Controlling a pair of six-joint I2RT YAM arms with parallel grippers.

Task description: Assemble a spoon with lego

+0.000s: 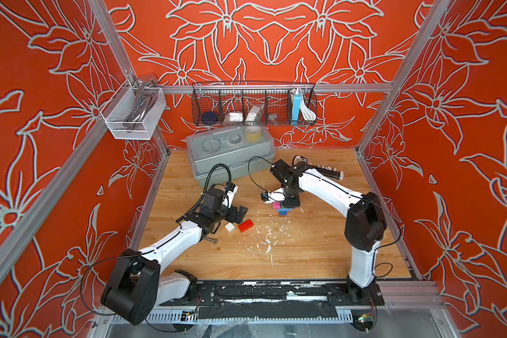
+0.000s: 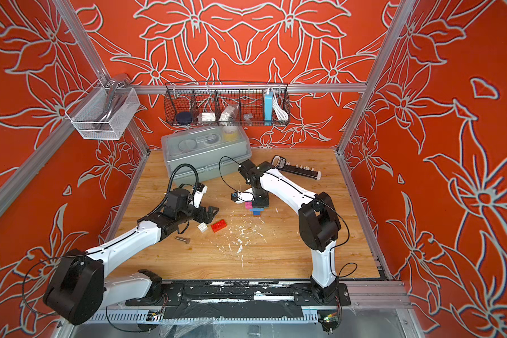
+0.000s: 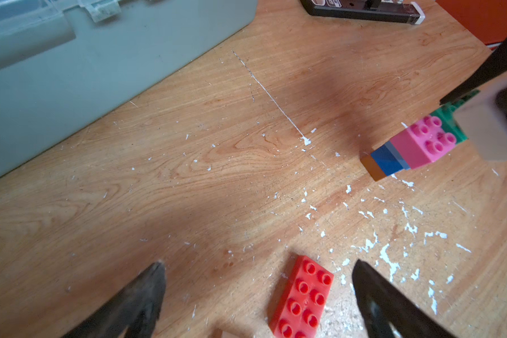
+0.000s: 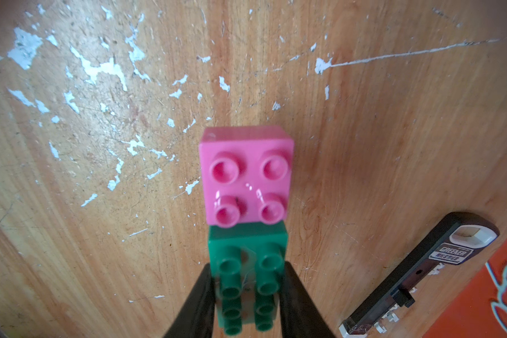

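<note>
My right gripper is shut on the green brick of a joined brick assembly, held above the table. A pink brick is attached beside the green one, and a blue brick shows under the pink one in the left wrist view. My left gripper stands open with nothing between its fingers. Below it, a red brick lies on the table, studs up. Beside the red one is a small white brick.
At the back left stands a grey lidded case. A black tool lies at the back right. Near the left arm there is a small bolt-like piece. White flecks mark the middle of the table, and the front right is clear.
</note>
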